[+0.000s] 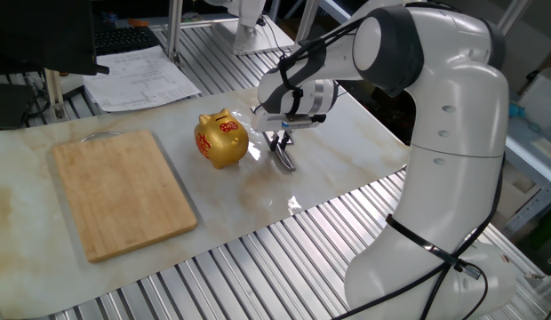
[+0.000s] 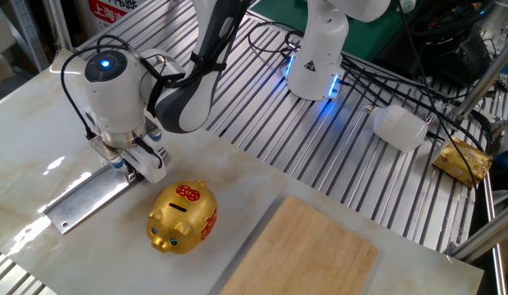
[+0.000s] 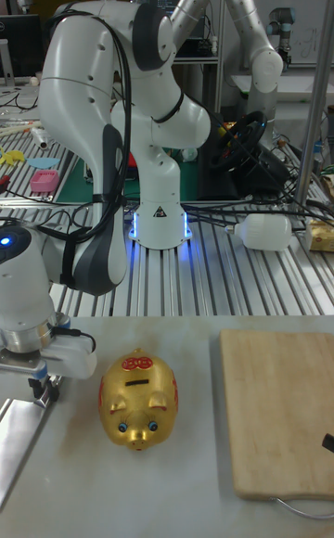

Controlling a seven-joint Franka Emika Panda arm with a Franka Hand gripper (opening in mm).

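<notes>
My gripper [image 1: 281, 140] points down at the table, low over one end of a long, flat silver metal piece [image 2: 88, 197] with a small hole at its far end. In exterior view 2 the gripper [image 2: 139, 170] covers the piece's other end, and its fingers are mostly hidden. Whether they close on the metal or only stand around it cannot be made out. Beside it, apart from the gripper, stands a golden piggy bank [image 1: 221, 140] with red markings, upright. The same piggy bank [image 3: 138, 402] faces the camera in exterior view 3.
A wooden cutting board [image 1: 124, 194] lies flat beyond the piggy bank, with the piggy bank on the marble-look tabletop [image 1: 249, 196] between board and arm. Papers [image 1: 140, 80] and a keyboard lie behind. On the slatted surface sit a white bulb-shaped object [image 2: 399, 128] and a gold box [image 2: 462, 161].
</notes>
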